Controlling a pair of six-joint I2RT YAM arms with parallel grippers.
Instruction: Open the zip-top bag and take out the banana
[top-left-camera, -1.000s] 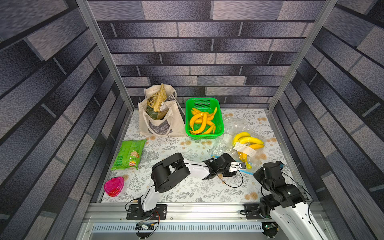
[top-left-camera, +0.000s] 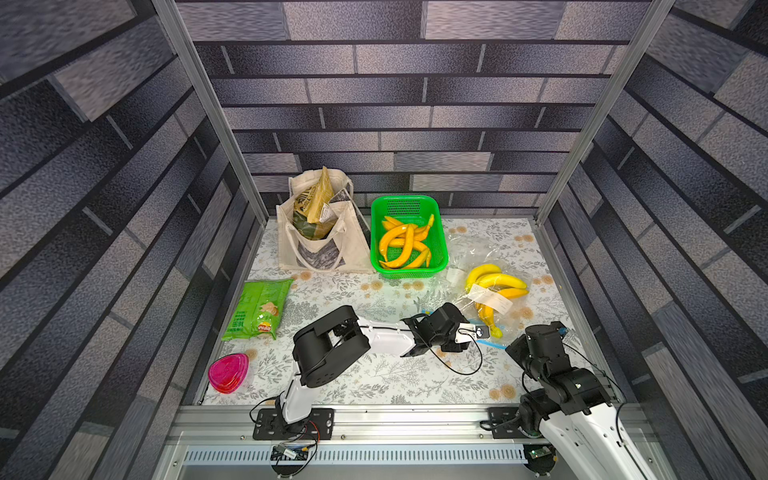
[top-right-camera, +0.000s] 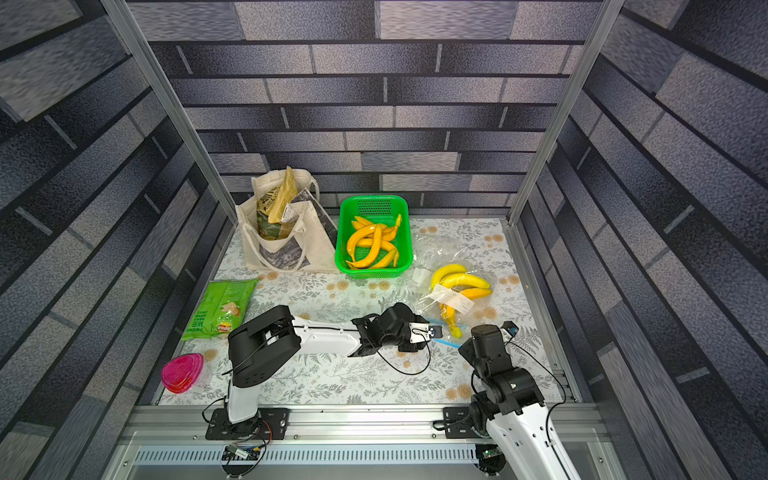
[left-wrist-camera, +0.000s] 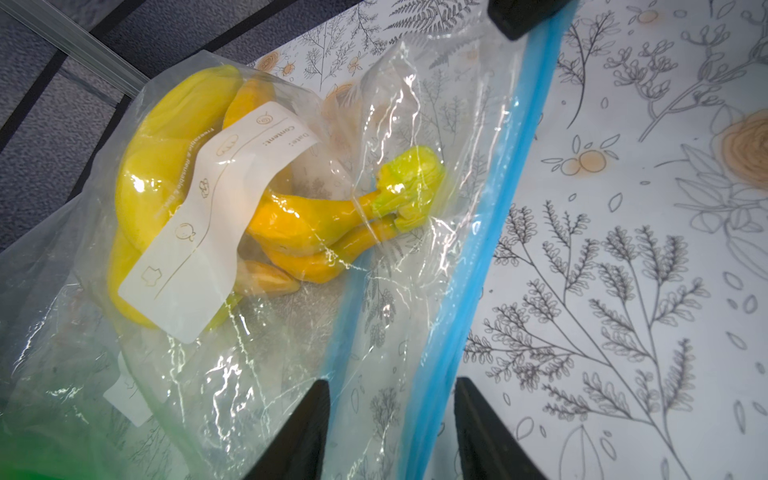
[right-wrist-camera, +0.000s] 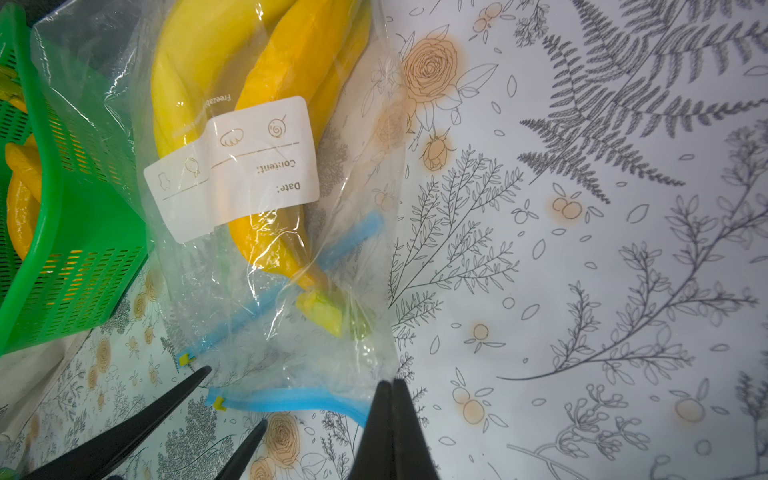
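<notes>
Inside the clear zip bag (left-wrist-camera: 312, 336), a bunch of yellow bananas (right-wrist-camera: 296, 88) lies with its greenish stem toward the mouth. The bag's two blue zip edges stand apart, the near blue edge (left-wrist-camera: 488, 232) raised off the table. My left gripper is open, that near edge running between its fingers. Its dark fingers (right-wrist-camera: 132, 424) also show at the strip's left end in the right wrist view. My right gripper is shut on the right end of the near edge, thin film at its tips. The top views partly hide the mouth behind the left arm.
A green basket (top-left-camera: 408, 273) of bananas stands just left of the bag. Farther left are a cloth tote (top-left-camera: 352, 240), a green packet (top-left-camera: 260, 309) and a pink container (top-left-camera: 229, 373). Table to the bag's right is clear.
The left forearm and elbow have shifted slightly left, while its gripper stays almost in place. Right arm, bag and bananas look unchanged.
</notes>
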